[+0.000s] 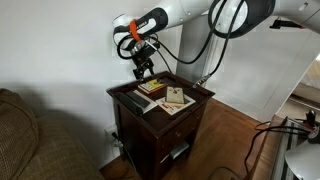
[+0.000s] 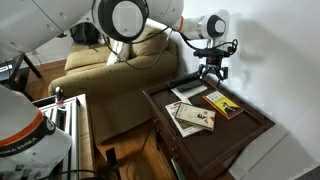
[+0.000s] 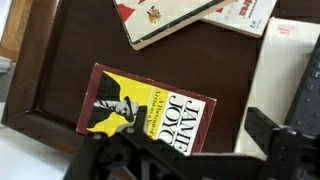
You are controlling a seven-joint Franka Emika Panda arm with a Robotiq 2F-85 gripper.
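Note:
My gripper (image 2: 213, 73) stands open above the dark tabletop, with nothing between its fingers. Under it, flat on the wood, lies a yellow and red James Joyce paperback (image 3: 150, 108), also seen in exterior view 2 as the yellow book (image 2: 222, 104). A gap of air shows between the fingertips and this book. Toward the front lies a cream-covered book (image 2: 196, 116), resting over a paler, printed item (image 2: 184, 124). In the wrist view, the cream book (image 3: 160, 18) is cut off by the top edge.
A dark keyboard-like object (image 3: 306, 90) lies beside a white strip (image 3: 268, 80). The table has a raised rim (image 3: 25, 85). A white wall (image 2: 275, 50) rises close behind; bare wood shows around the paperback.

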